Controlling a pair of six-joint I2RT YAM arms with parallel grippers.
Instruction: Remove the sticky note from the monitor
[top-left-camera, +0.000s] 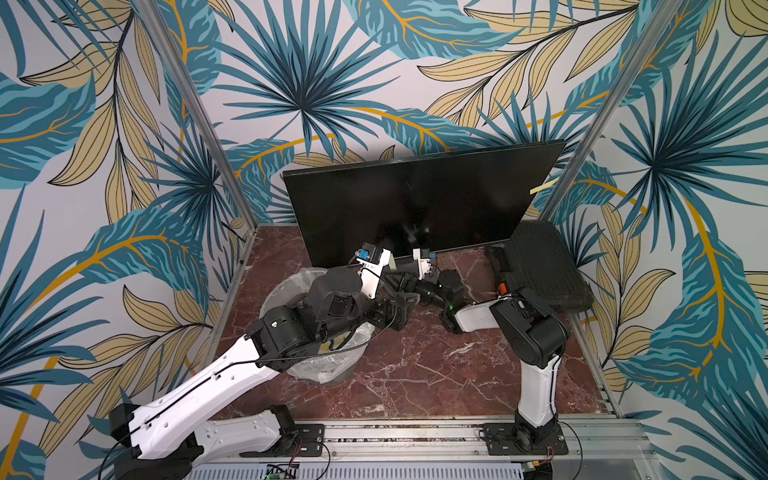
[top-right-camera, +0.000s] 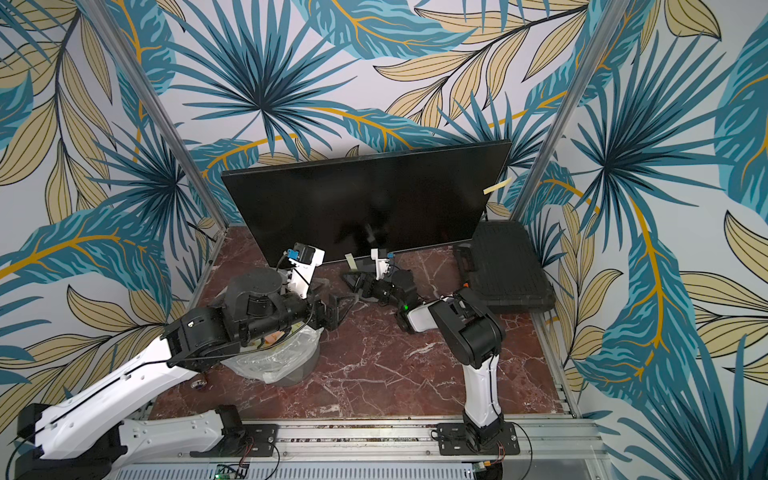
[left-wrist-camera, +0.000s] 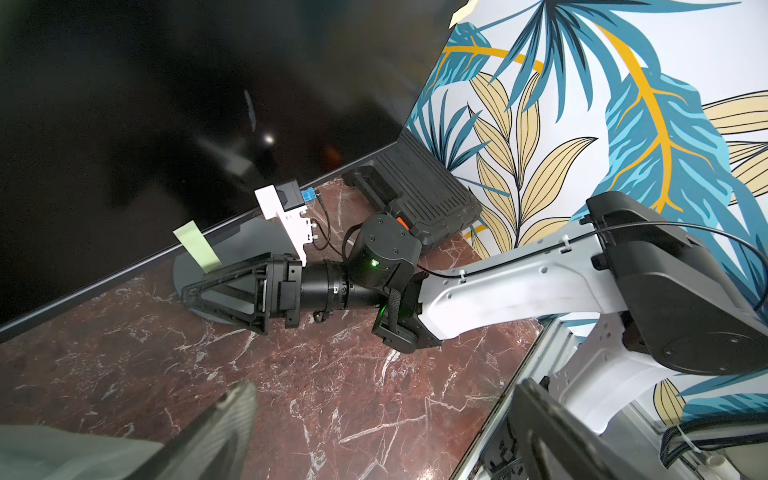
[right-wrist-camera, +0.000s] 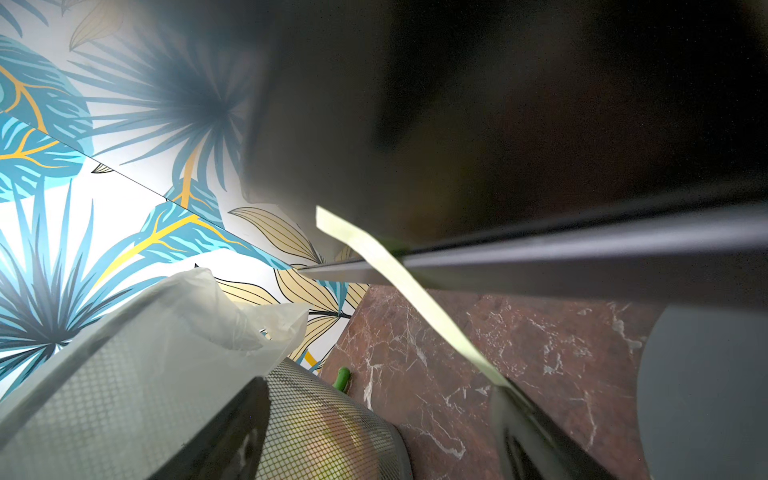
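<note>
A pale yellow sticky note (left-wrist-camera: 197, 246) stands by the lower edge of the black monitor (left-wrist-camera: 200, 104). In the right wrist view the sticky note (right-wrist-camera: 404, 280) is a thin slanted strip whose lower end meets the right-hand finger (right-wrist-camera: 532, 436). Whether that end sticks to the finger or lies behind it, I cannot tell. My right gripper is open, its fingers apart at the monitor's lower edge. Open too is my left gripper, above the table with nothing between its fingers. A second yellow note (top-left-camera: 544, 185) clings to the monitor's right edge.
A lined waste bin (top-right-camera: 276, 368) sits under my left arm, close left of the right gripper. A black case (top-left-camera: 548, 264) lies at the right. The monitor's grey foot (right-wrist-camera: 704, 384) is beside the right gripper. The marble table (top-left-camera: 448, 376) is clear in front.
</note>
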